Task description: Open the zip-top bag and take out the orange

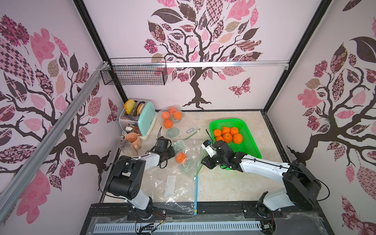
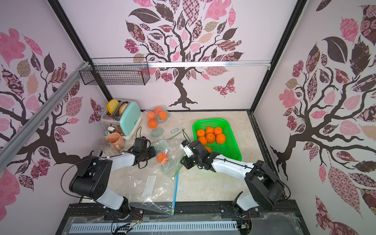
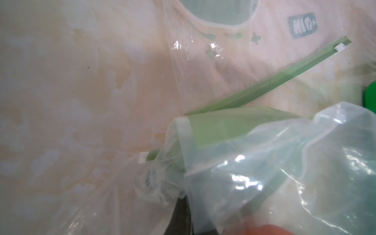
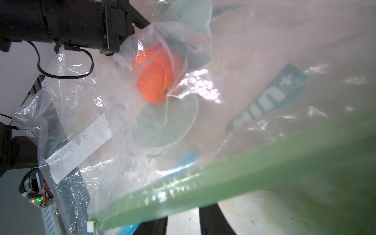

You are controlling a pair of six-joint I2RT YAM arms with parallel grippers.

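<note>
A clear zip top bag [image 4: 168, 125] with a green zip strip [image 4: 235, 176] lies on the table, one orange [image 4: 156, 76] inside it. In the left wrist view, bag film gathers at my left gripper, which is shut on it beside the orange. My right gripper [image 1: 207, 158] is at the bag's green-edged end. In the right wrist view, the strip crosses in front of its dark fingers [image 4: 213, 219] and hides their tips; the gripper appears shut on this edge. Whether the zip is parted cannot be seen.
Right of the bag stands a green basket [image 1: 252, 146] of oranges, partly under my right arm. Another bag with oranges [image 1: 171, 113] lies at the back. A pink mug [image 1: 133, 139] and a teal toaster [image 1: 145, 119] stand at left. The front right table is clear.
</note>
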